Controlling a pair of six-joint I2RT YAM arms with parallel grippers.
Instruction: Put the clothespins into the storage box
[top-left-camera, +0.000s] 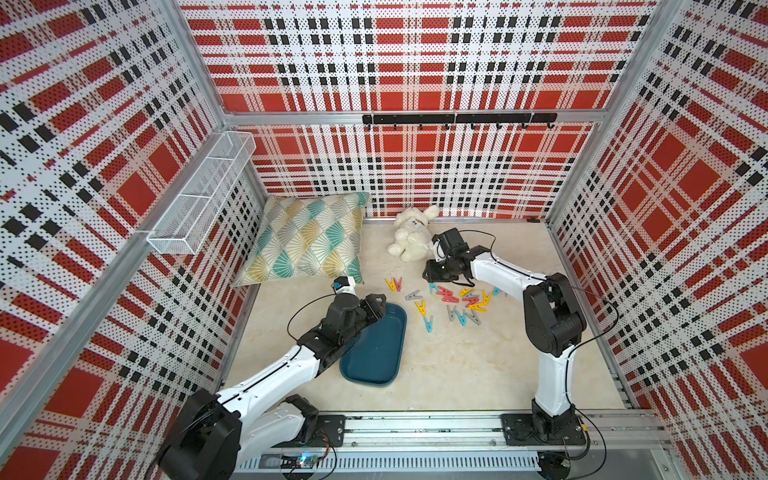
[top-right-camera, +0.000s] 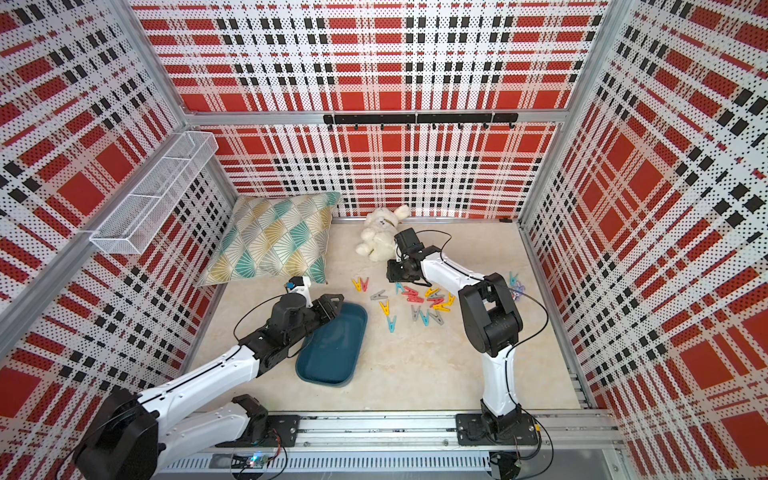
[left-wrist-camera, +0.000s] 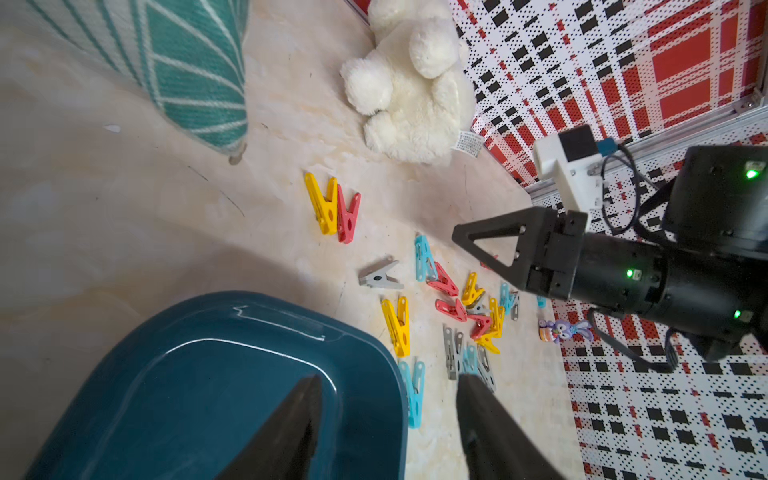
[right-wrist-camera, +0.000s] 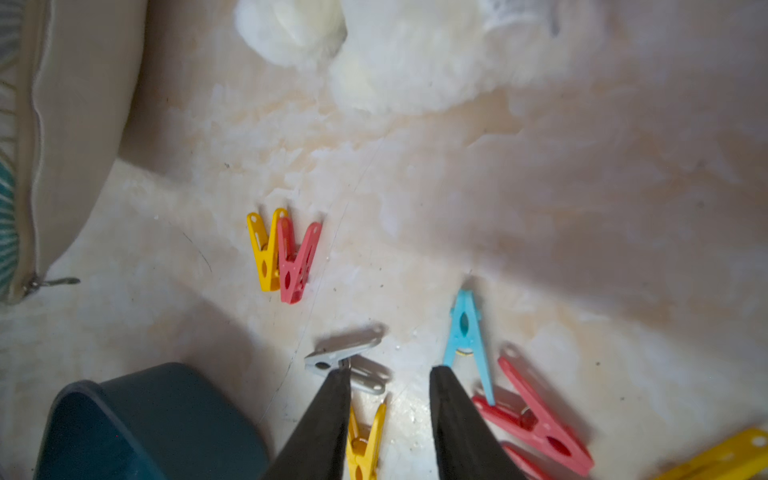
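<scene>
Yellow, red, grey and blue clothespins are scattered over the middle of the table, among them a yellow (left-wrist-camera: 397, 324), a red (right-wrist-camera: 296, 260) and a blue one (right-wrist-camera: 466, 324). The empty dark teal box (top-left-camera: 373, 360) lies left of them. My left gripper hangs over the box's rim, fingers apart and nothing between them. My right gripper is above the clothespins near the white teddy bear, its fingers apart with nothing held.
A patterned cushion (top-left-camera: 304, 232) lies back left, the teddy bear (top-left-camera: 412, 236) back centre. A wire basket (top-right-camera: 152, 196) hangs on the left wall. The front right table is clear.
</scene>
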